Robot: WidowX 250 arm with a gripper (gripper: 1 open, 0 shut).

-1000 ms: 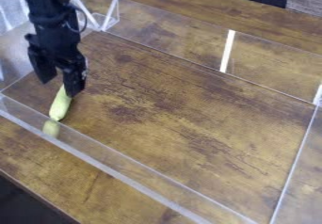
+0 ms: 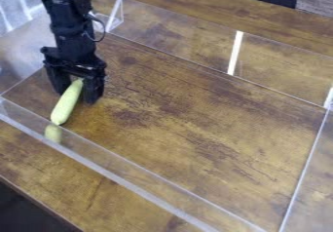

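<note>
A pale green elongated object (image 2: 65, 103), like a corn cob or squash, lies on the wooden table at the left, near the clear wall. My black gripper (image 2: 74, 80) is low over its far end, fingertips at or just around it; whether it grips the object cannot be told, as the fingers are dark and overlap.
Clear plastic walls (image 2: 235, 53) border the wooden work area (image 2: 208, 129) on the sides in view. The middle and right of the area are bare. A pale reflection of the object shows in the near wall.
My gripper now sits nearer the green object's far end, so more of the object shows than about a second ago. The object looks roughly in place.
</note>
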